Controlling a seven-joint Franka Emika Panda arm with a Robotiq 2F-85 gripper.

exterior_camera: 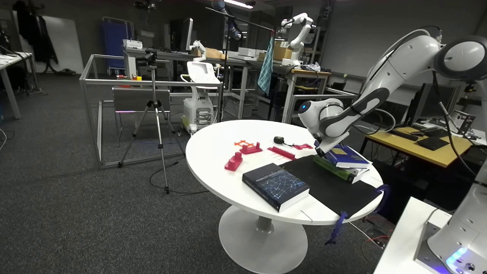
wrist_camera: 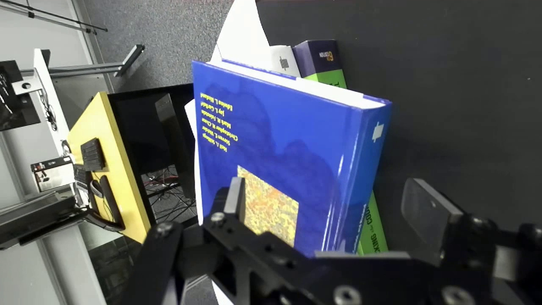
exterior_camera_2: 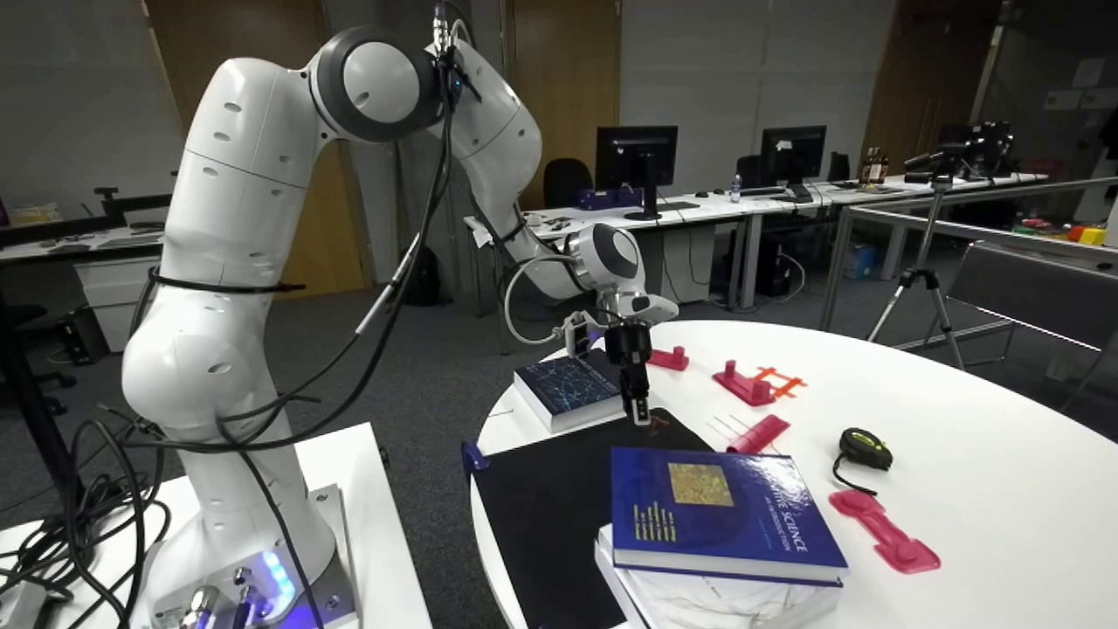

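A blue hardcover book [exterior_camera_2: 723, 514] with a yellowish picture on its cover lies flat on top of a small pile. Beneath it show a green book [exterior_camera: 335, 169] and a white book [exterior_camera_2: 713, 597]. My gripper stands open above the pile. In the wrist view one finger [wrist_camera: 234, 195] is over the blue cover and the other finger [wrist_camera: 429, 213] is beyond the spine, over the black mat [wrist_camera: 457, 101]. No object is held. Exterior view 2 shows the gripper [exterior_camera_2: 636, 407] pointing down, between the pile and a dark book [exterior_camera_2: 571, 388].
The dark book lies alone at the mat's other side. Several pink printed parts, including a bar [exterior_camera: 281, 152], an orange frame [exterior_camera_2: 781, 382] and a tape measure [exterior_camera_2: 866, 449] lie on the round white table [exterior_camera: 214, 150]. Its far left area is clear.
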